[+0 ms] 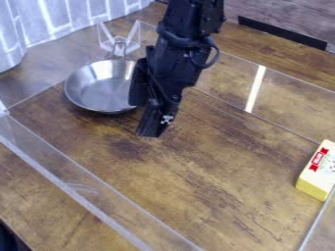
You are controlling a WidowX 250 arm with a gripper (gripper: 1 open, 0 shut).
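Note:
My black gripper [157, 103] is in the middle of the view, open, hanging at the right edge of a shiny metal bowl [94, 86] and partly covering it. A clear folded object [118, 41] stands just behind the bowl. I cannot tell what, if anything, lies inside the bowl behind the gripper.
A yellow box [316, 172] with a red and white label lies at the right on the wooden table [197, 196]. A white and grey patterned cloth [8, 44] is at the top left. Clear strips run along the sides. The middle and front of the table are bare.

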